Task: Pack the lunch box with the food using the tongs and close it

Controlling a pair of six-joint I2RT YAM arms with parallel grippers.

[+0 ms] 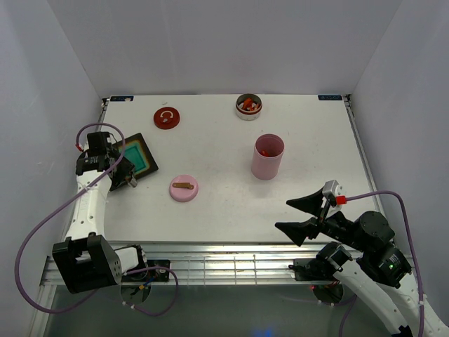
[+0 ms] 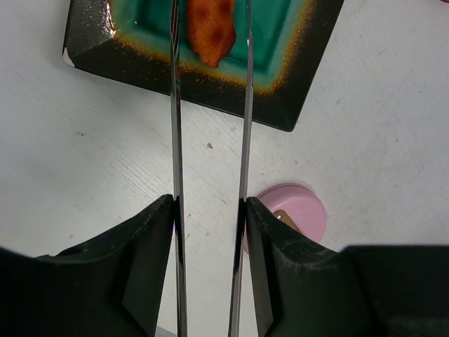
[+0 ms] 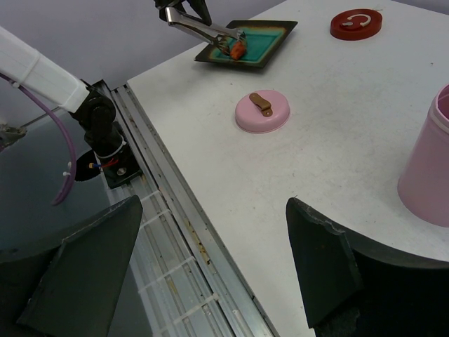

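My left gripper holds itself over the square green plate (image 1: pixel 137 156) with a dark rim, its long metal tongs part open around an orange-brown food piece (image 2: pixel 210 28) on the plate; whether they touch it I cannot tell. A pink round lid (image 1: pixel 184 193) with a brown tab lies right of the plate. The pink cylinder (image 1: pixel 266 163) holds something red. A round container (image 1: pixel 248 107) with food stands at the back. My right gripper (image 1: pixel 300 216) is open and empty at the front right.
A red disc (image 1: pixel 167 119) with a white handle lies at the back left. The middle and right of the white table are mostly clear. Walls bound both sides.
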